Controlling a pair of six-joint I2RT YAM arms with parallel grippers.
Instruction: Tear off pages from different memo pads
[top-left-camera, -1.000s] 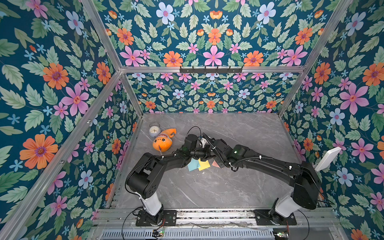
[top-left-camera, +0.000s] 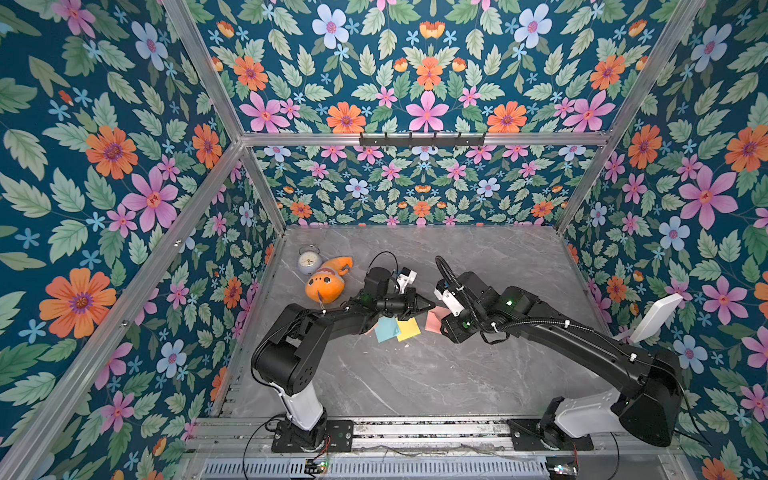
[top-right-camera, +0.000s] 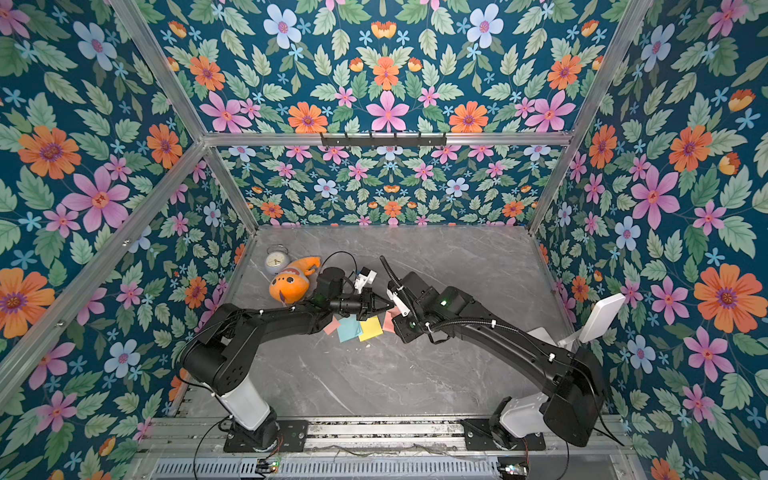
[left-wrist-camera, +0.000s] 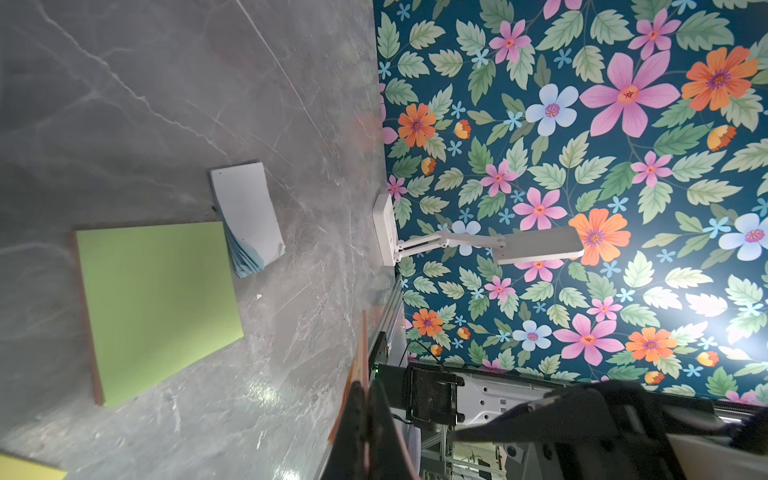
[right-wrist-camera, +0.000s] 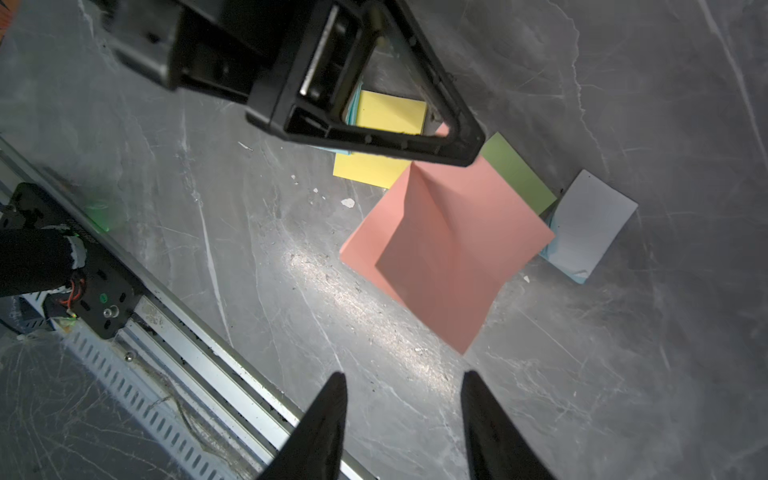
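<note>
My left gripper is shut on pink paper (right-wrist-camera: 460, 240), which hangs creased from its fingertips in the right wrist view. From the left wrist view, that paper is only a thin edge (left-wrist-camera: 364, 340) between the closed fingers. My right gripper stands open and empty. A green memo pad (left-wrist-camera: 160, 308) lies on the table, with a small white-topped pad with blue edges (left-wrist-camera: 246, 212) beside it. Yellow paper (top-left-camera: 408, 329) and blue paper (top-left-camera: 387, 329) lie near the left gripper in the top left view.
An orange plush toy (top-left-camera: 325, 283) and a small clock (top-left-camera: 309, 260) stand at the back left. A white lamp (left-wrist-camera: 384, 230) is at the right side. The table's front and back right are clear.
My right gripper has drawn away to the right from the left one, leaving more of the pink paper in view. The left arm has hardly moved.
</note>
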